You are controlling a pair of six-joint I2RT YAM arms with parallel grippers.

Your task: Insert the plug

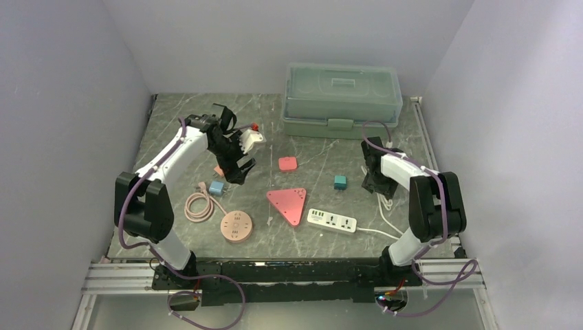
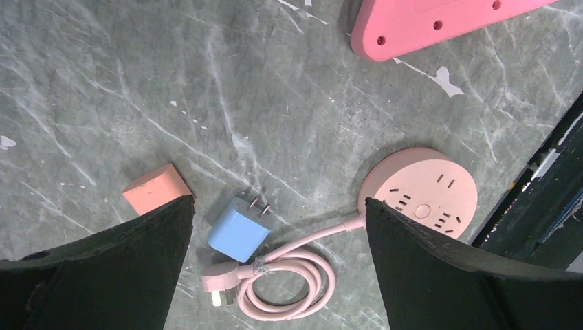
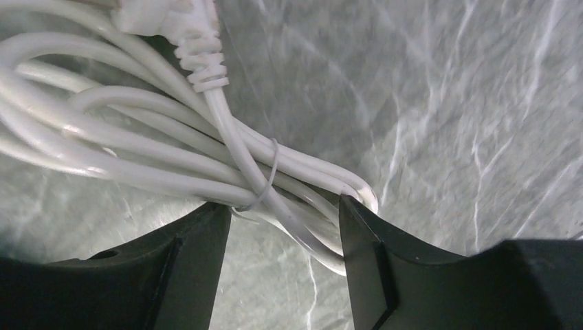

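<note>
In the right wrist view, a tied bundle of white cord [image 3: 179, 161] runs between the parted fingers of my right gripper. A white plug [image 3: 165, 17] is partly cut off at the top edge. The cord leads to the white power strip [image 1: 332, 221] in the top view. My left gripper hangs open over the table, nothing held. Below it, the left wrist view shows a blue adapter [image 2: 237, 234] with two prongs, a pink plug [image 2: 220, 278] on a coiled pink cord [image 2: 320, 265], and a round pink socket [image 2: 419, 192].
A pink triangular block [image 1: 289, 204], a red block [image 1: 287, 163] and a teal block [image 1: 340, 182] lie mid-table. An orange block [image 2: 157, 189] is beside the blue adapter. At the back stands a green lidded box [image 1: 340, 103]. Walls bound the left, right and back.
</note>
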